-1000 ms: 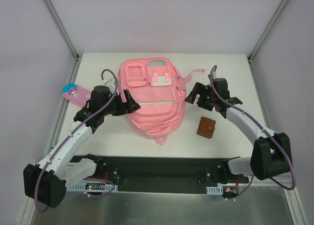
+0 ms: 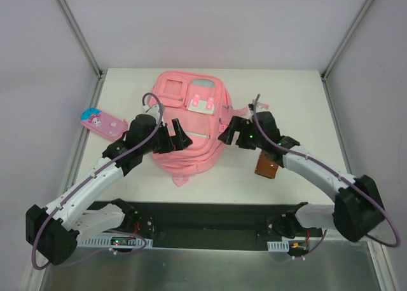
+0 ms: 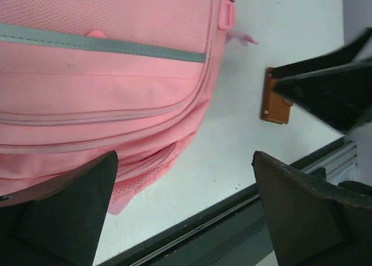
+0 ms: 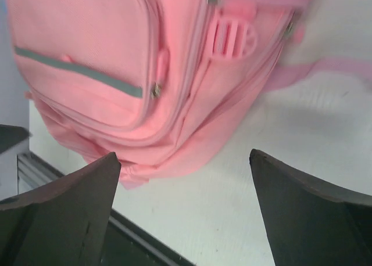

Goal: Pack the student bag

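A pink student bag (image 2: 194,113) lies front-up on the white table, its zips and reflective strips showing. A brown wallet-like item (image 2: 266,165) rests right of it, partly under the right arm. A pink pencil case (image 2: 102,122) with a blue end and cartoon face lies at the far left. My left gripper (image 2: 175,135) is open over the bag's middle-left, nothing between its fingers. My right gripper (image 2: 233,131) is open above the bag's right edge, beside its zip pulls and strap, also empty.
The table (image 2: 299,94) is clear at the back right and along the front strip. A dark gap and rail run along the front edge. Walls enclose the back and sides.
The right arm moved left onto the bag's edge. The left gripper moved a little right. The bag's lower part has shifted left.
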